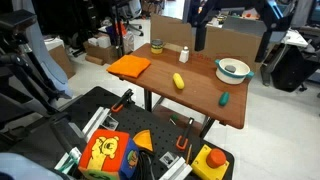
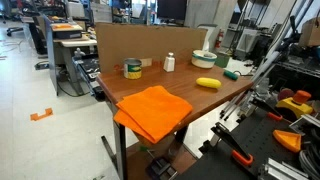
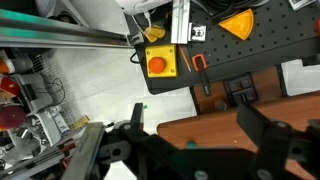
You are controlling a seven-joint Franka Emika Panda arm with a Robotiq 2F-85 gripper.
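High over the small brown table (image 1: 155, 95), my gripper (image 1: 232, 45) hangs at the top of exterior view 1. In the wrist view the gripper stands wide open, its dark fingers far apart and nothing held between them. On the table lie a yellow, elongated object (image 1: 179, 81), a small green object (image 1: 224, 99) and an orange cloth (image 2: 152, 110), which hangs over the edge in exterior view 2. A white pot with a green rim (image 1: 233, 70) sits at the back right. A yellow can (image 2: 132, 69) and a white bottle (image 2: 169, 62) stand toward the back.
A cardboard panel (image 2: 150, 42) borders the table's back. In front is a black perforated base (image 1: 150, 125) holding a red-and-yellow box (image 1: 104, 154), a yellow box with a red button (image 1: 210, 161) and an orange wedge (image 3: 237, 24). The table's middle has bare room.
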